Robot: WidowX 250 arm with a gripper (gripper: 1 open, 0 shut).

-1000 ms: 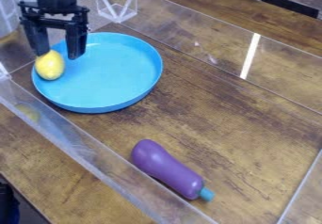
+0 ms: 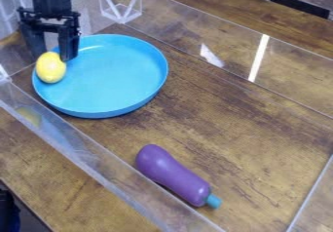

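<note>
A blue plate [image 2: 109, 90] rests at the upper left of the table. A yellow egg-shaped object [image 2: 51, 66] sits on its left side. My black gripper [image 2: 51, 36] is at the top left, open, just behind and above the yellow object, over the plate's back-left edge. A purple eggplant-like object [image 2: 172, 175] with a teal tip lies at the bottom centre.
Transparent walls edge the table along the left and at the back. The wooden surface [image 2: 247, 119] to the right of the plate is clear.
The gripper has moved back and to the left, away from the plate's middle and the yellow object. The objects on the table look unmoved.
</note>
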